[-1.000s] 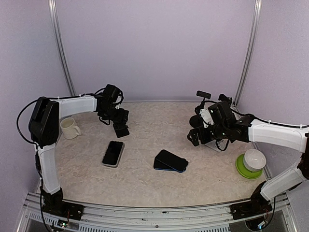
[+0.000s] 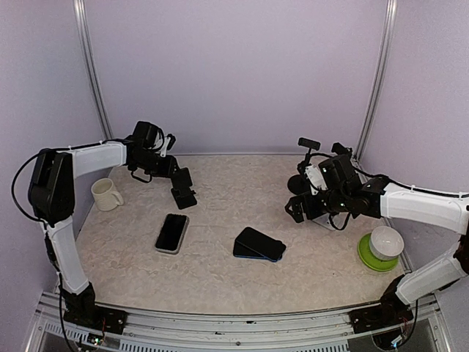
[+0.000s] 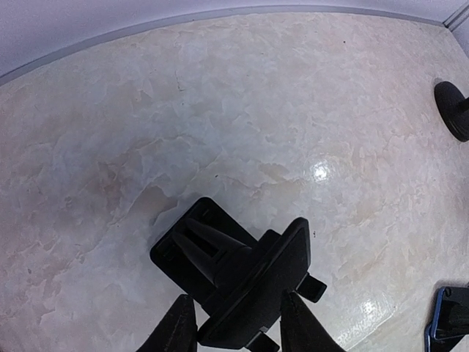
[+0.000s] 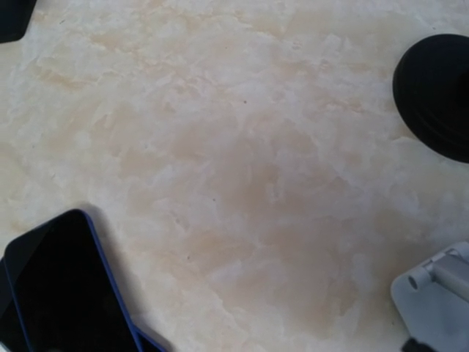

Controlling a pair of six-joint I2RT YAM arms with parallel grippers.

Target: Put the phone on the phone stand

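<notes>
A black phone stand stands at the left back of the table, under my left gripper. The left fingers are apart, with the stand's plate showing between and beyond them; contact cannot be judged. A phone in a light case lies at the left front. Two dark phones, one edged in blue, lie overlapping at the centre. My right gripper hangs open over the right side, empty.
A beige mug is at the left edge. A black round base and a grey folding stand are at the back right, partly behind the right arm. A white bowl sits on a green plate.
My left arm has moved back leftward from over the stand, uncovering more of it in the top view. The right arm and the phones show no clear movement.
</notes>
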